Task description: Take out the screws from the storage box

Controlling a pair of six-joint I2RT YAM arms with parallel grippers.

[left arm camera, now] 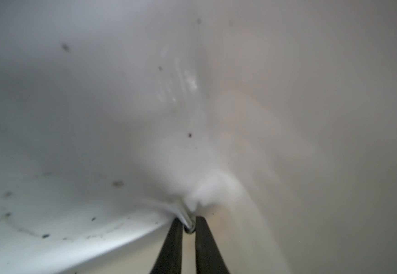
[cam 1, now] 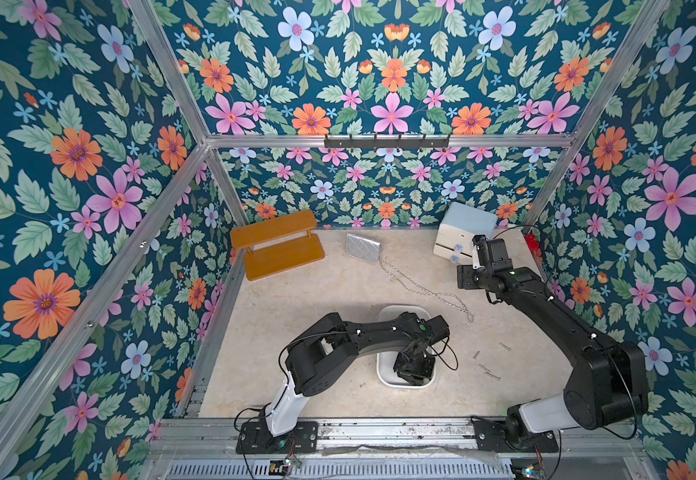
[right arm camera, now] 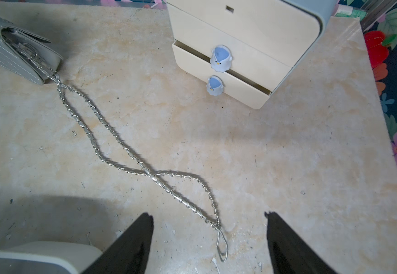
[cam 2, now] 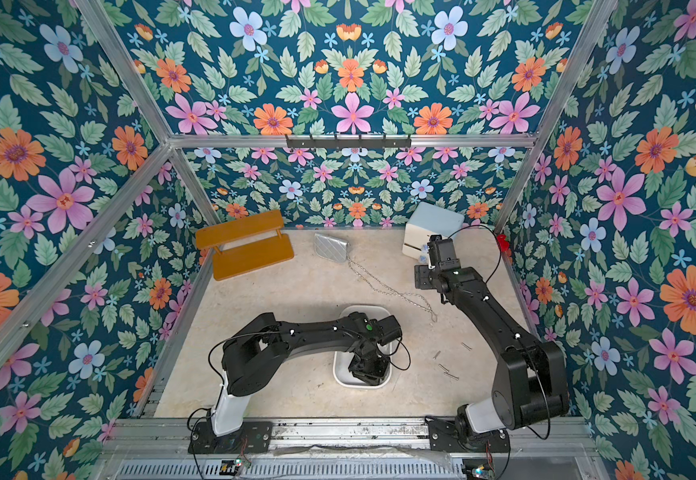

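The white storage box (cam 1: 386,378) stands near the front middle of the table. My left gripper reaches down inside it, its fingertips low near a corner. A thin shiny screw (left arm camera: 187,219) shows between these fingertips, which stand narrowly apart; whether they grip it cannot be told. The arm hides part of the box from above. Several loose screws (cam 1: 488,372) lie on the table to the right of the box. My right gripper is open and empty, above the table in front of the drawer cabinet.
A beige and blue drawer cabinet (right arm camera: 244,41) stands at the back right. The silver bag (cam 1: 363,247) has its chain (right arm camera: 148,171) stretched across the middle of the table. An orange-brown rack (cam 1: 283,256) is at the back left. The table's left front is clear.
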